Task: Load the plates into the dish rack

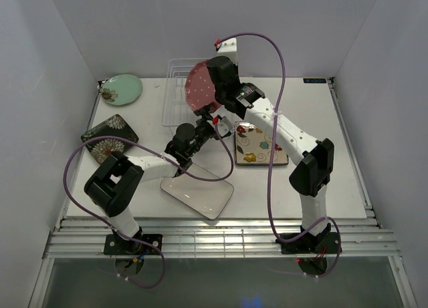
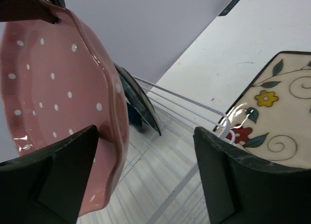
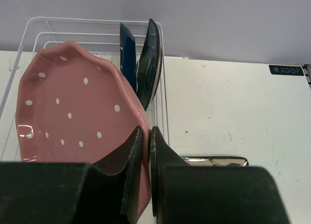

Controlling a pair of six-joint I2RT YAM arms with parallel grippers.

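A pink polka-dot plate [image 1: 199, 87] [image 2: 58, 102] [image 3: 73, 107] hangs over the wire dish rack [image 1: 176, 71] [image 3: 92, 20], its rim pinched by my right gripper. My left gripper [image 1: 207, 115] is part open just below; in the left wrist view the plate's lower edge is beside its left finger. Dark blue and dark plates [image 3: 150, 63] stand upright at the back of the rack. A green plate [image 1: 120, 89] lies at the back left, a dark floral plate [image 1: 107, 137] at left, a white plate [image 1: 197, 191] in front.
A cream floral square plate [image 1: 261, 147] [image 2: 272, 122] lies right of the rack. The table at the back right is clear. Both arms are close together over the rack.
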